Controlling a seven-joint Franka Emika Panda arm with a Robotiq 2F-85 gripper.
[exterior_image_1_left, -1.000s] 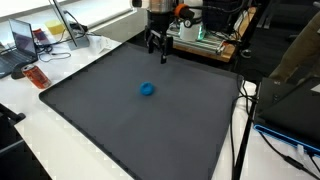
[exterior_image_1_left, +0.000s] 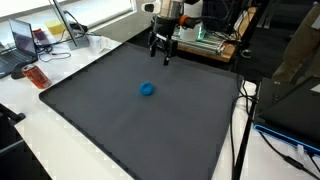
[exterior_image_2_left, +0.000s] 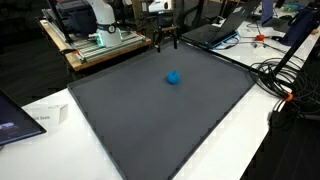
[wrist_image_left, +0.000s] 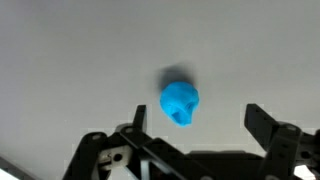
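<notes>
A small bright blue object (exterior_image_1_left: 147, 88) lies by itself on the dark grey board (exterior_image_1_left: 130, 125); the second exterior view shows the same blue object (exterior_image_2_left: 173, 77) toward the board's far end. Seen from the wrist, the blue object (wrist_image_left: 180, 101) is rounded with a narrower end and sits between and ahead of the widely parted fingers. My gripper (exterior_image_1_left: 160, 48) is open and empty, above the board's far edge in the first exterior view. In the second exterior view the gripper (exterior_image_2_left: 166, 42) also stands apart from the blue object.
An orange-red can (exterior_image_1_left: 37, 77) and a laptop (exterior_image_1_left: 27, 40) stand left of the board. Black cables (exterior_image_2_left: 285, 85) lie along the side in the second exterior view. The board is otherwise bare.
My gripper has shifted slightly to the right and lower in the first exterior view. The blue object has stayed in place.
</notes>
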